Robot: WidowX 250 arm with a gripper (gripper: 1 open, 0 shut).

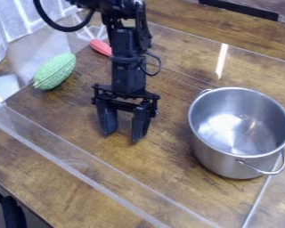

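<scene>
My black gripper (124, 125) hangs at the centre of the camera view, fingers pointing down close to the wooden table. Its fingers look spread apart, and I see nothing clearly between them. A large steel pot (238, 125) with side handles stands to its right. A pale green, ribbed oblong object (54, 71) lies to its upper left, and a small red object (100, 49) lies behind the arm.
The wooden table (121, 178) is clear in front of the gripper, with pale strips along the lower left and right. Clear plastic or metal lines the upper left edge. A black object sits at the bottom left corner.
</scene>
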